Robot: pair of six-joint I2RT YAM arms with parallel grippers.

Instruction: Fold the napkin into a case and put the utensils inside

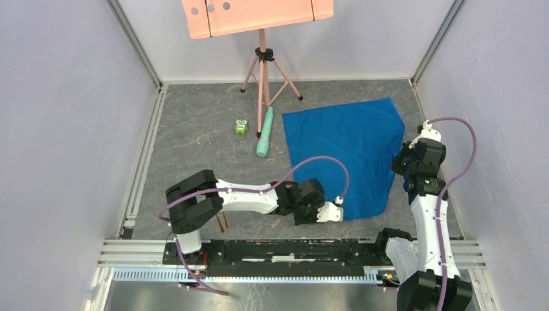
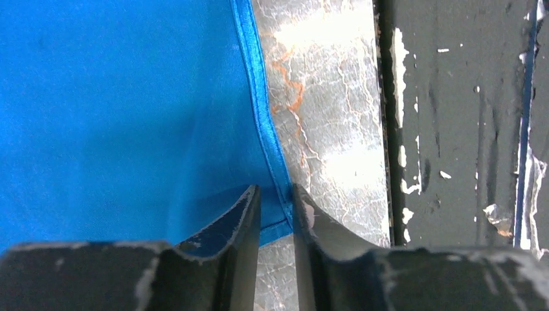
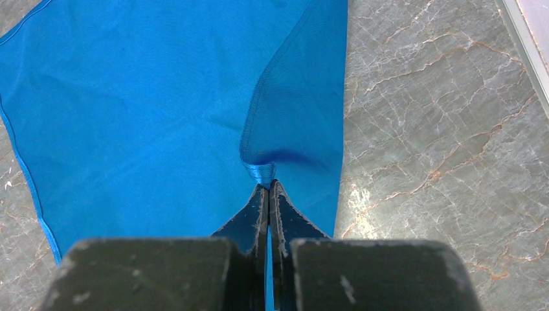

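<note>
A blue napkin (image 1: 346,152) lies spread on the grey floor, right of the middle in the top view. In the right wrist view my right gripper is shut on a corner of the napkin (image 3: 261,172), whose edge lifts and curls there. My left gripper is part open at another napkin corner (image 2: 278,217); the hemmed corner lies in the gap between its fingers. Of the gold utensils only the handles (image 1: 223,222) show in the top view; my left arm covers the rest.
Left of the napkin lie a mint-green case (image 1: 265,133) and a small green block (image 1: 241,127). Behind them stands a pink tripod (image 1: 263,78). A black rail (image 1: 285,256) runs along the front. Bare floor shows to the left.
</note>
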